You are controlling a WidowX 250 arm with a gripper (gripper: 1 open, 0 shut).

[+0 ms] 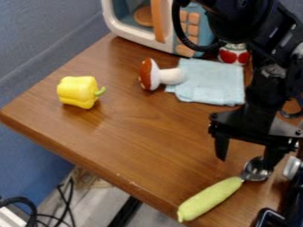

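Observation:
My black gripper (244, 149) hangs over the right part of the wooden table, its two fingers apart and pointing down. A silver spoon with a thick pale yellow-green handle (208, 199) lies diagonally at the front right. Its upper end is a round silver metal bowl (254, 170) below the gripper. Nothing shows held between the fingers.
A yellow pepper (78, 90) lies at the left, a red-and-white mushroom (155, 74) and light blue cloth (203, 85) at the back, near a toy microwave (144, 19). Dark hardware lines the right edge. The table's middle is clear.

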